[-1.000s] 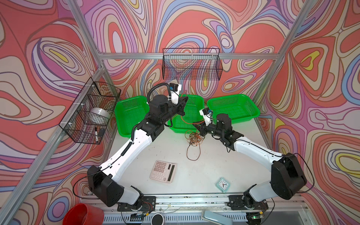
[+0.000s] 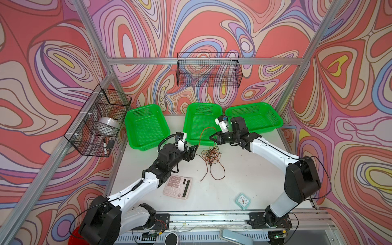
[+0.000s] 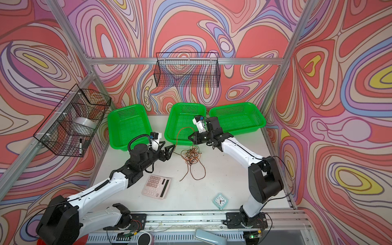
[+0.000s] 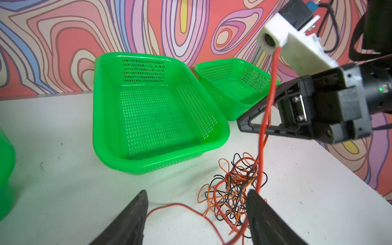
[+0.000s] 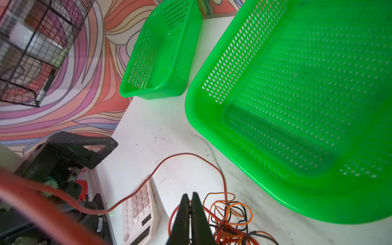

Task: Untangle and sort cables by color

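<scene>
A tangle of red, orange and black cables (image 2: 211,156) lies on the table in front of the middle green basket (image 2: 203,109). Just left of it, my left gripper is open, its fingers spread. A red cable (image 4: 262,163) passes close beside its right finger and rises to the right arm's white camera housing (image 4: 281,34). Above the tangle, my right gripper has its fingertips together. Red strands pass behind them in the right wrist view; whether one is pinched cannot be told. One blurred red strand crosses very near that camera.
Empty green baskets stand at the left (image 2: 147,122) and right (image 2: 253,116). A pink calculator (image 2: 178,186) lies below my left gripper, and a small clock (image 2: 243,201) sits near the front edge. The table's front middle and right are mostly clear.
My left gripper has come down from high over the middle basket towards the table. My right gripper has shifted slightly. The red strand now arches upward between them; loose ends stretch towards the front.
</scene>
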